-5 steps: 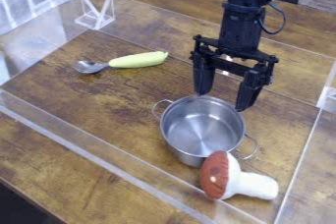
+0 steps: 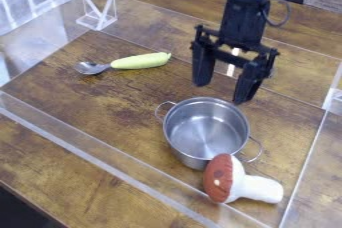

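My black gripper (image 2: 225,84) hangs from the top centre, open, with its two fingers spread above the back of a steel pot (image 2: 203,124). Nothing shows held between them. At the pot's front right lies a red and white mushroom-like toy (image 2: 230,180). A metal spoon with a pale yellow-green corn-like handle (image 2: 142,61) lies to the left.
Clear low walls border the wooden work surface (image 2: 80,152). A small pale object stands behind the gripper, partly hidden by it. The left and front of the surface are largely bare.
My gripper has risen slightly, and more of the pale object behind it shows. The pot, toy and spoon have not visibly moved.
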